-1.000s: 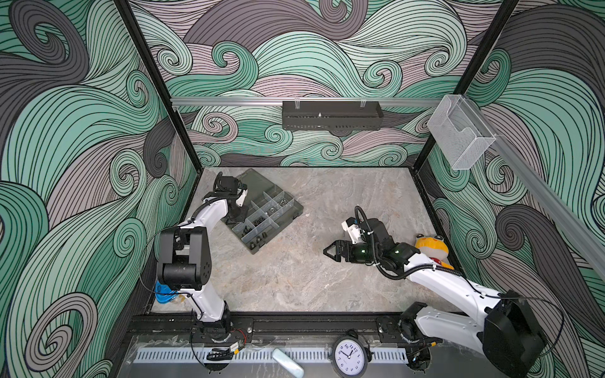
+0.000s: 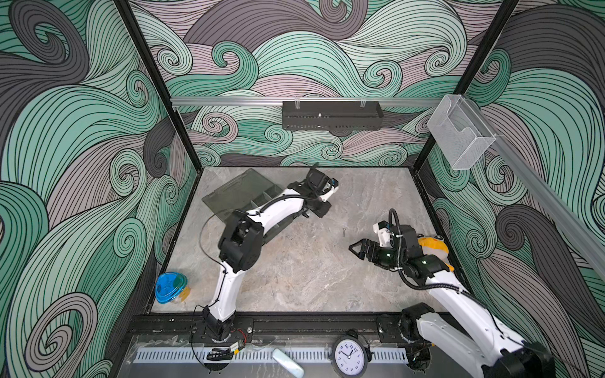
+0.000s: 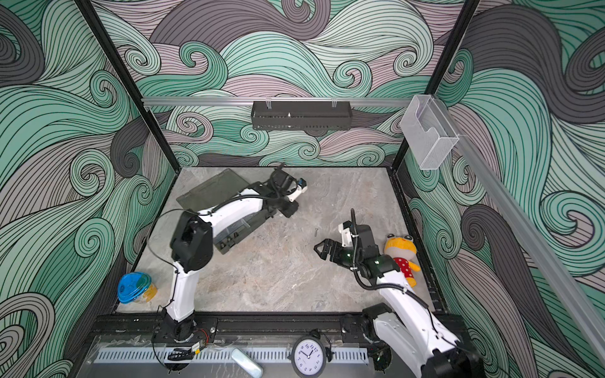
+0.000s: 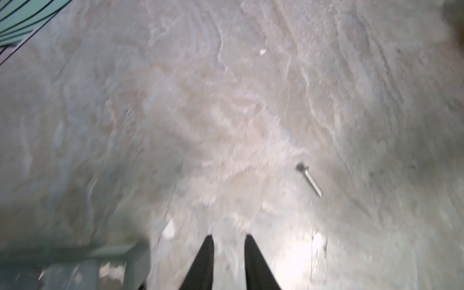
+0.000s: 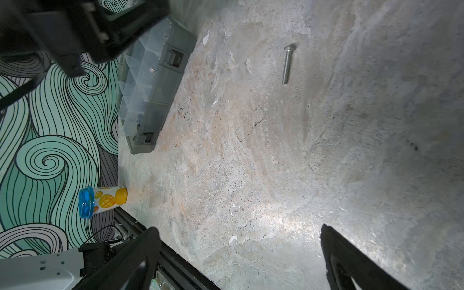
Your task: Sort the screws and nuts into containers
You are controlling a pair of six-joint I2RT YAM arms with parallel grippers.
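A single screw lies on the grey tabletop, small but visible near the centre in the top left view, and a little right of centre in the left wrist view point(image 4: 311, 180). The compartment box point(image 3: 234, 234) sits open at the left, its lid point(image 2: 242, 191) folded back; my left arm covers most of its compartments. My left gripper hovers past the box's right side, its fingers part open and nothing between them. Over the table to the screw's right, my right gripper stands wide open and empty.
A jar with a blue lid point(image 5: 104, 200) stands at the front left corner. On the right, behind my right arm, sits an orange plush toy point(image 3: 401, 252). The middle and front of the table are otherwise clear.
My left arm has swung right, from the box's lid side across the compartments. My right arm has drawn back to the right, and the screw now shows on the table.
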